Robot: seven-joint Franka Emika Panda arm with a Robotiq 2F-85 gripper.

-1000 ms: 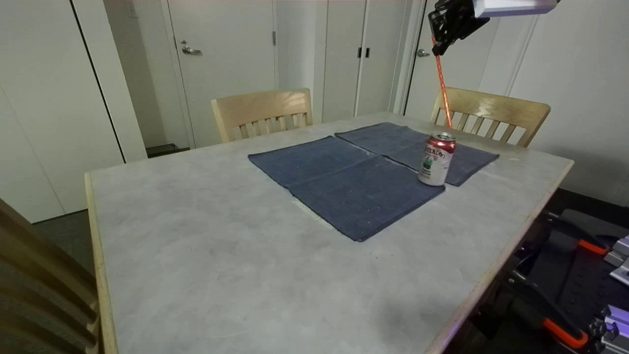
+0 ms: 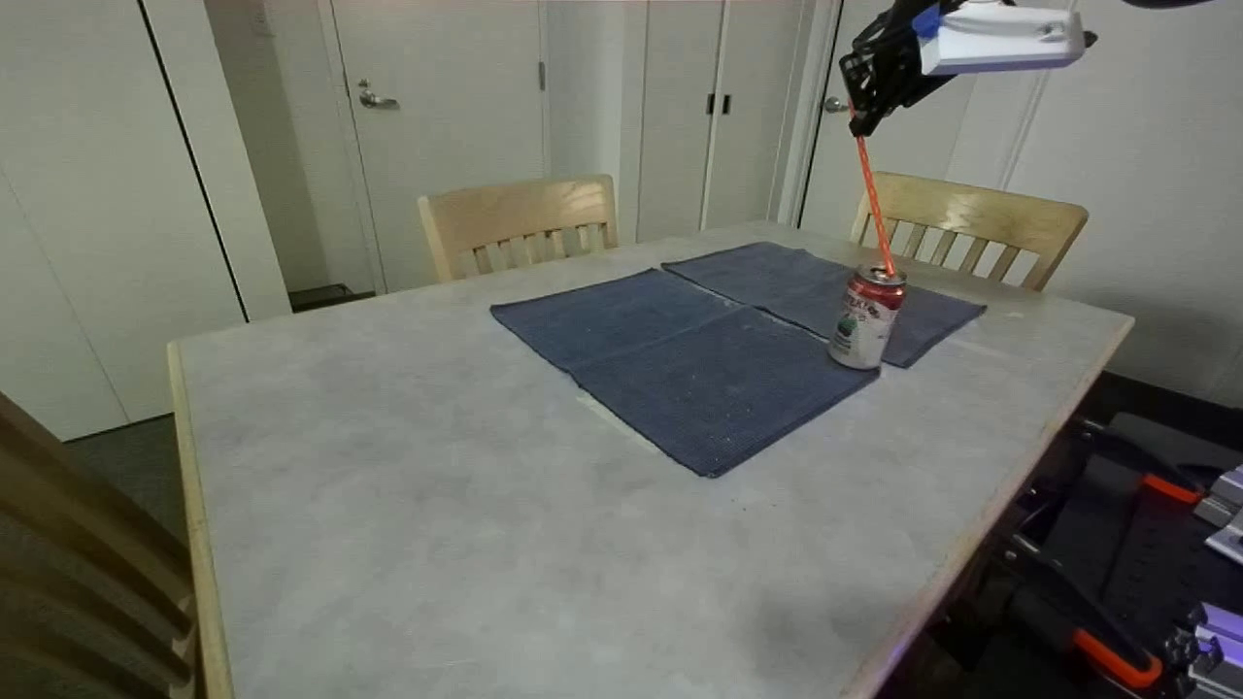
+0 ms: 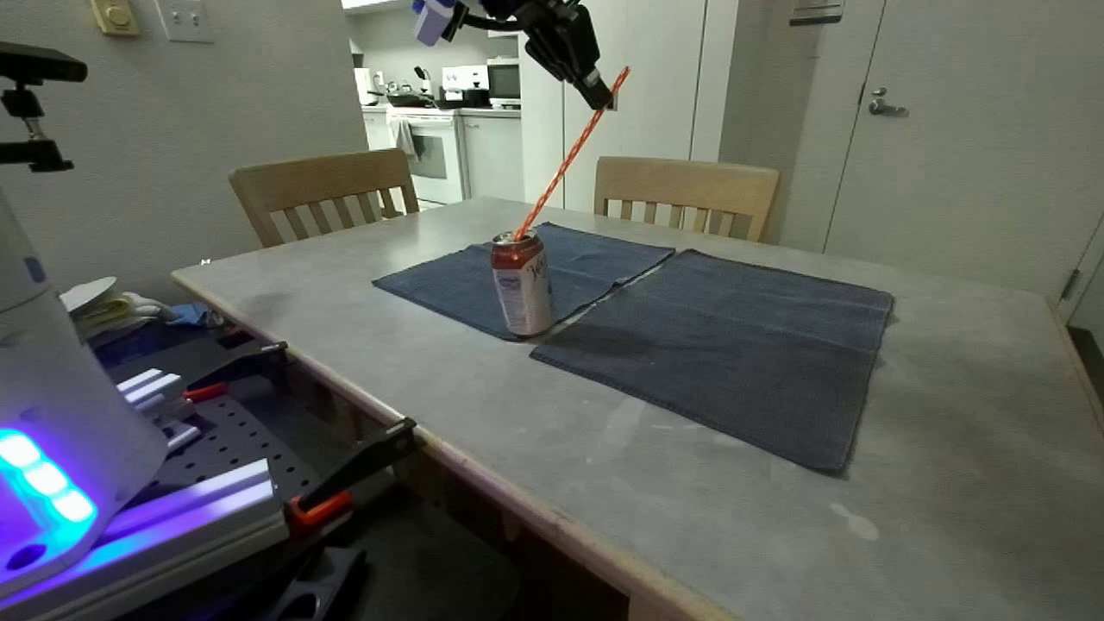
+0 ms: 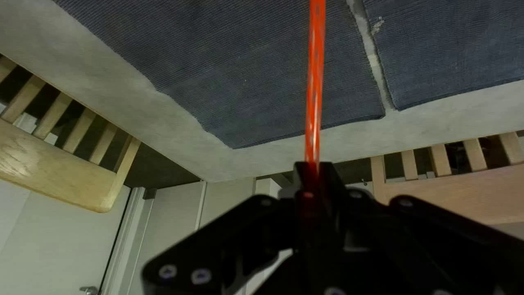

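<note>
My gripper (image 2: 859,123) is shut on an orange-red striped straw (image 2: 875,210) near its upper end, high above the table. From there the straw (image 3: 564,160) slants down to the top of a red and white can (image 3: 523,286). Its lower tip meets the can's top at the opening; whether it is inside cannot be told. The can (image 2: 865,319) stands upright near the corners of the two dark blue cloths. In the wrist view the straw (image 4: 315,83) runs out from between the black fingers, and the can is not visible.
Two dark blue cloths (image 2: 711,373) lie flat on the grey table (image 2: 466,501), whose near part is clear. Wooden chairs (image 2: 519,221) stand along the far edges. Clamps (image 3: 341,486) and metal rails line the robot's side.
The gripper and straw have come down slightly. The straw's lower tip was above and behind the can's top before and now meets it. The can's top is tipped a little, its base in place.
</note>
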